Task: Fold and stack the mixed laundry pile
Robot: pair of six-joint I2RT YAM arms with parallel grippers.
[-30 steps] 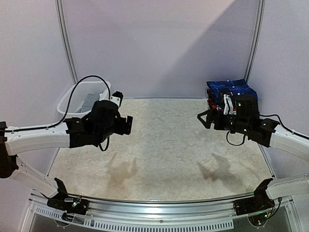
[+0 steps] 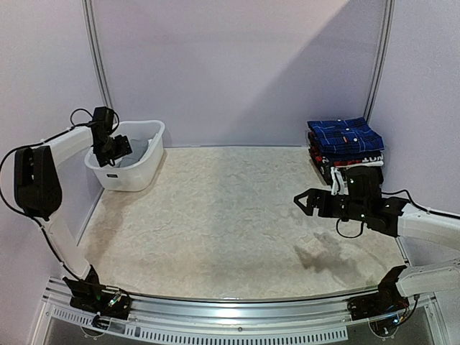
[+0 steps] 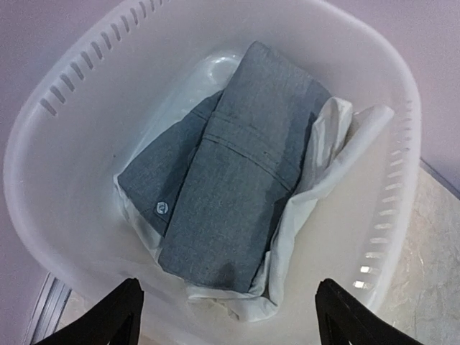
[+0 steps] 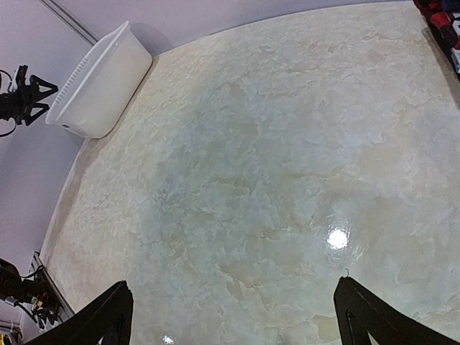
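Note:
The white plastic basket (image 2: pixel 147 169) stands at the back left, holding a grey folded garment (image 3: pixel 237 201) with a white cloth (image 3: pixel 295 223) under and beside it. My left gripper hangs over the basket, open, with nothing between its fingers. At the back right lies a stack of folded laundry (image 2: pixel 343 136), a blue plaid piece on top and dark and red pieces below. My right gripper is open and empty, held above the right part of the table in front of the stack.
The table (image 2: pixel 230 223) is bare across the middle and front. Side and back walls enclose it, and a metal rail (image 2: pixel 230 309) runs along the front edge.
My left arm has swung left and back, from above the left-middle table to over the basket. The right arm has moved down and a little toward the front.

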